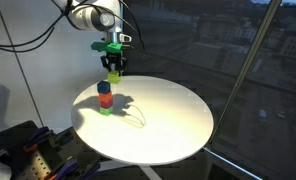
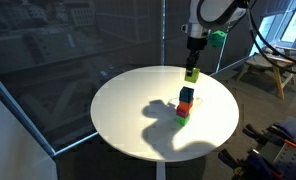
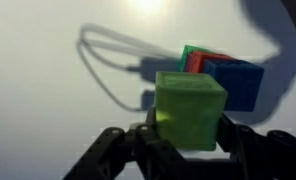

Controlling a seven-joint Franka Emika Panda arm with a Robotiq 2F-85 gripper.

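Observation:
A lime-green block (image 3: 189, 111) fills the space between the fingers of my gripper (image 1: 114, 71), which is shut on it. Below it on the round white table stands a stack: a dark blue block (image 2: 186, 94) on top, red blocks (image 2: 184, 107) under it, and a green block (image 2: 182, 121) at the bottom. In exterior view 2, the held block (image 2: 192, 75) hangs just above and slightly right of the stack's top. From the wrist, the blue block (image 3: 239, 84) shows beyond the held block to the right, so the two look offset. Whether they touch is not clear.
The round white table (image 1: 163, 125) is mostly bare to the right of the stack in exterior view 1. A thin looped shadow (image 3: 108, 65) lies on its surface. Dark equipment (image 2: 258, 165) stands off the table's edge.

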